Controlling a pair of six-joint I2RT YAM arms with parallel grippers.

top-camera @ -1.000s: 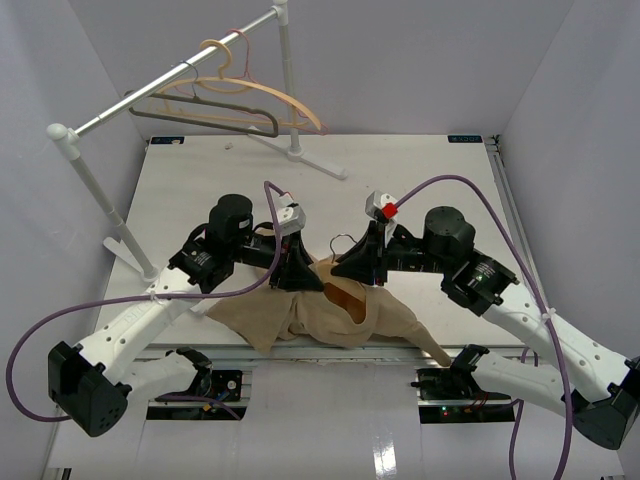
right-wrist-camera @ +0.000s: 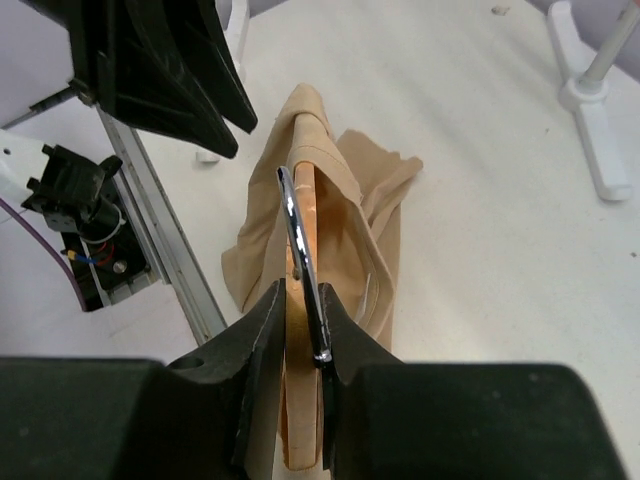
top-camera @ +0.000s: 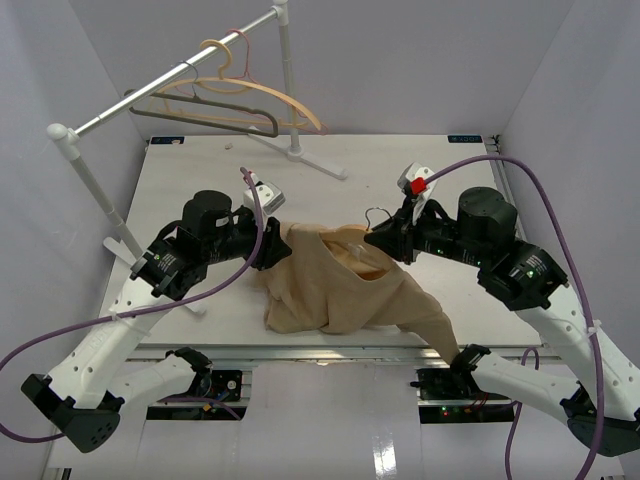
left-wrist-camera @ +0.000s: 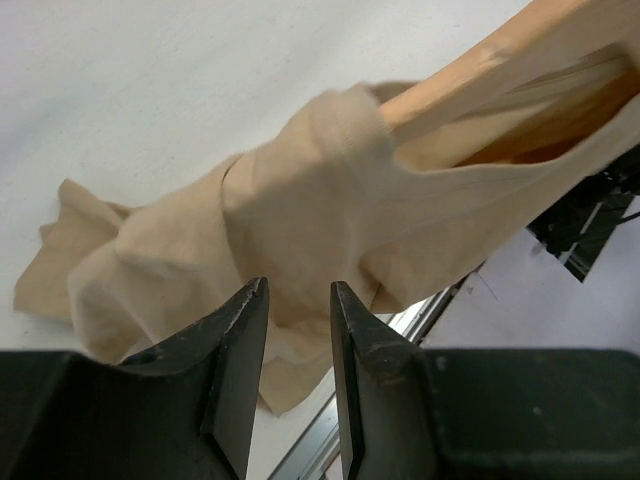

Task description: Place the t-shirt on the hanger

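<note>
The tan t-shirt [top-camera: 330, 280] is partly lifted over the table, draped round a wooden hanger [right-wrist-camera: 300, 420] whose metal hook [top-camera: 378, 212] sticks up beside my right gripper [top-camera: 390, 240]. That gripper is shut on the hanger, and in the right wrist view the shirt hangs over the hanger's far part [right-wrist-camera: 302, 170]. My left gripper [top-camera: 270, 250] is at the shirt's left; in the left wrist view its fingertips [left-wrist-camera: 338, 300] are a little apart, with cloth beyond them and nothing clearly held.
A white rack [top-camera: 170, 75] with several empty hangers [top-camera: 230, 120] stands at the back left. The table [top-camera: 420, 160] is clear behind the shirt. Its front edge with a metal rail runs just below the shirt.
My right gripper has moved right and up, carrying the hanger and lifting the shirt with it. My left gripper has moved away from it, to the left and back.
</note>
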